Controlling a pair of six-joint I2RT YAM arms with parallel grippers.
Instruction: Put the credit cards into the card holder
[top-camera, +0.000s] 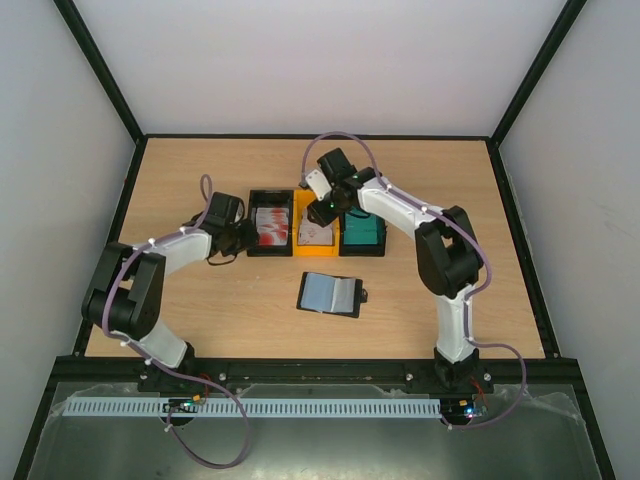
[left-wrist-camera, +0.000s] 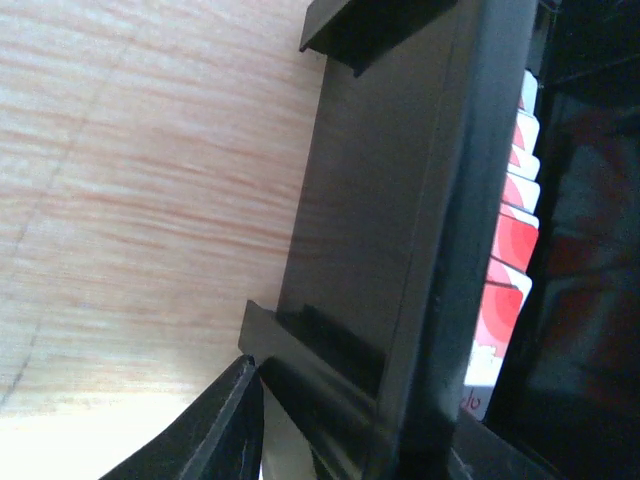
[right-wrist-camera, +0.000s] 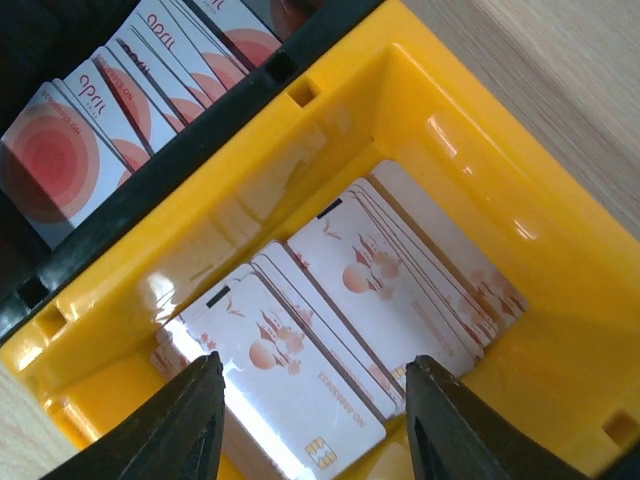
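The open card holder, dark with pale sleeves, lies at the table's front middle. Left of the row, my left gripper is at the black tray's outer wall. In the left wrist view, its fingers stand apart at the wall's lower end, no card seen between them. Red and white cards rest inside that tray. My right gripper is above the yellow tray; its fingers show apart over pale cards. Whether a card is between them is unclear.
On the yellow tray's right stands another black tray with green cards. Bare tabletop surrounds the card holder. Purple cables run along both arms.
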